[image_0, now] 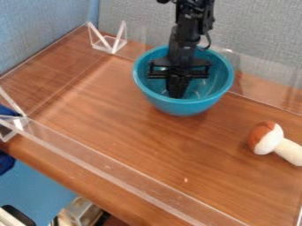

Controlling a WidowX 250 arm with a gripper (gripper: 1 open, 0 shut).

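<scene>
A teal bowl (157, 96) stands on the wooden table toward the back centre. My black gripper (177, 83) reaches down into it from above, shut, its fingertips low inside the bowl; nothing shows between them, though the tips are hard to make out. A toy mushroom (278, 148) with an orange-and-white cap lies on its side at the right.
Clear plastic barriers edge the wooden table (106, 132), with white corner brackets (106, 37) at the left. Blue objects sit beyond the left edge. The middle and front of the table are clear.
</scene>
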